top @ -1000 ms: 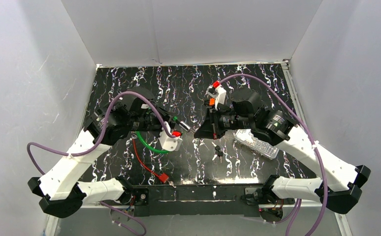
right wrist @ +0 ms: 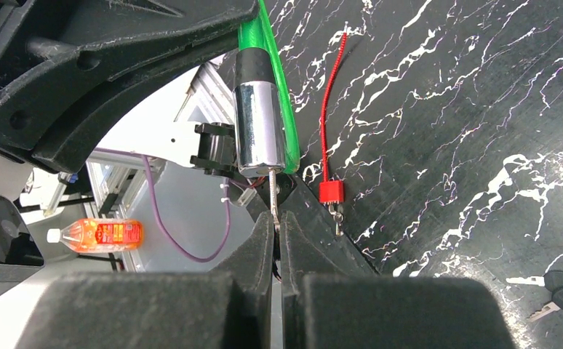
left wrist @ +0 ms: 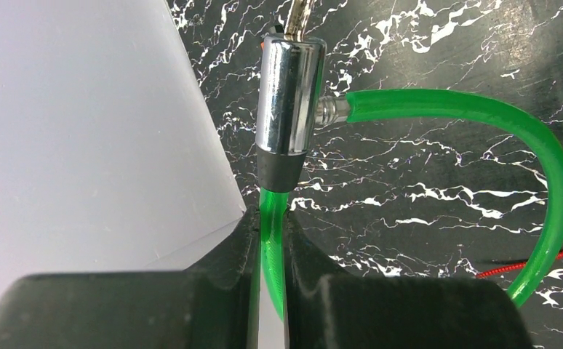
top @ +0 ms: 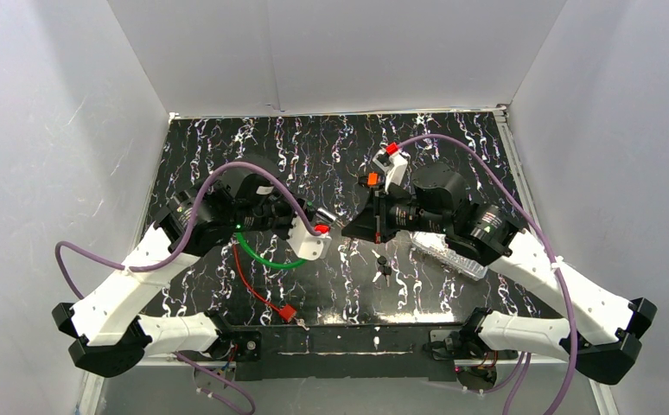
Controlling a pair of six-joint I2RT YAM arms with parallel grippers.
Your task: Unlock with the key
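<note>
A bike lock has a chrome cylinder (left wrist: 287, 94) with a black collar and a looped green cable (left wrist: 475, 105); its side fitting is plugged into the cylinder. My left gripper is shut on the cable just below the collar. In the right wrist view the lock's cylinder (right wrist: 258, 127) points down toward my right gripper, which is shut on a thin key (right wrist: 273, 193). The blade of the key (left wrist: 298, 16) meets the cylinder's end in both wrist views; how deep it sits cannot be told. In the top view, both grippers face each other above the table.
On the black marbled table lie a red lock with a red cord (top: 286, 312), a bunch of loose keys (top: 383, 266) and a clear tray (top: 450, 252) beneath the right arm. Grey walls (top: 340, 56) enclose the sides and back. The far middle of the table is free.
Over the last second the left wrist has shifted slightly right and the lock's cylinder has tilted a little. The right gripper has moved slightly rightward, with the ends still facing each other.
</note>
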